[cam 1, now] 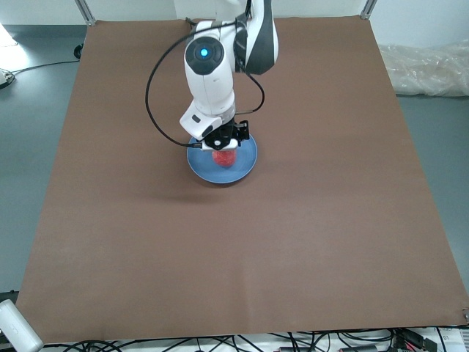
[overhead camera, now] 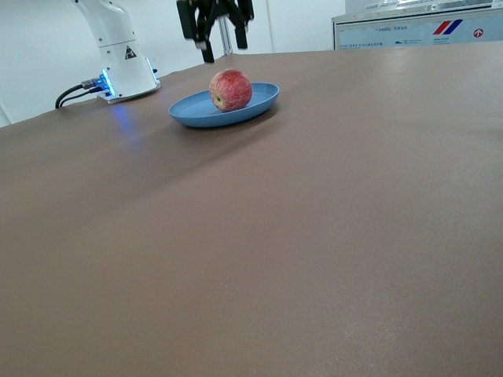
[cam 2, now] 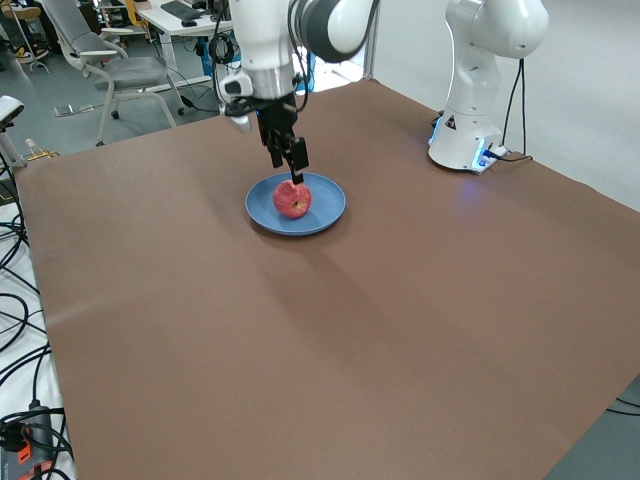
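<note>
A red apple [overhead camera: 230, 90] [cam 2: 292, 200] rests on a blue plate [overhead camera: 189, 111] [cam 2: 330, 208] on the brown table [cam 1: 234, 257]. In the left view the apple [cam 1: 224, 158] shows partly under the arm. My black gripper [overhead camera: 225, 51] [cam 2: 287, 169] hangs just above the apple. In the top view its two fingers stand apart, with nothing between them, clear of the fruit.
The table is bare all round the plate. My white arm base [cam 2: 470, 140] stands at the table's edge in the right view. Cables [cam 1: 293, 341] run along the near edge outside the tabletop.
</note>
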